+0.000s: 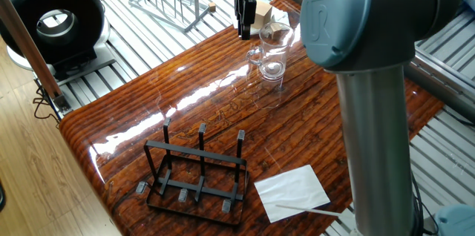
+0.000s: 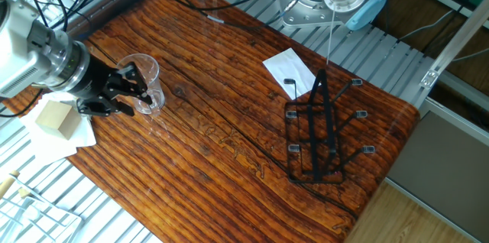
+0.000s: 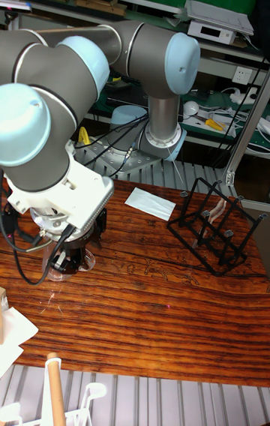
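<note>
A clear glass mug (image 1: 274,52) with a side handle stands upright toward the far end of the wooden table. My gripper (image 1: 245,37) hangs beside its rim, on the handle side in exterior view 1. In exterior view 2 the gripper (image 2: 139,104) shows its two fingers apart, overlapping the mug (image 2: 151,96) in the picture; contact cannot be told. Nothing shows held between them. A black wire rack (image 1: 197,180) with upright prongs sits at the opposite end of the table. From exterior view 3, the arm and gripper hide most of the mug.
A white sheet (image 1: 293,193) lies flat beside the rack, with a thin white stick across its edge. Behind the mug sits a small wooden block (image 2: 59,119) on white paper. Bare tabletop (image 2: 214,136) lies between mug and rack.
</note>
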